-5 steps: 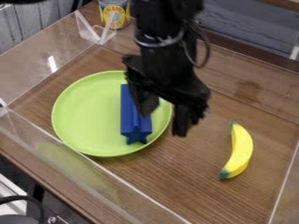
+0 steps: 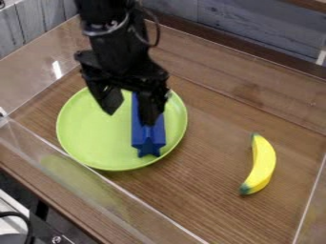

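My gripper (image 2: 128, 105) is open, its two dark fingers hanging over the green plate (image 2: 87, 138). Beneath and just right of it, a blue block-like object (image 2: 148, 140) stands or lies on the plate, partly hidden by the right finger. A yellow banana (image 2: 261, 162) lies on the wooden table to the right of the plate.
The table surface (image 2: 230, 105) is clear behind and around the banana. Panelled walls border it at the back and left, and a dark cable shows at the lower left corner.
My gripper has moved left, from right of the blue object to over the left and middle of the plate. The plate, blue object and banana look unmoved.
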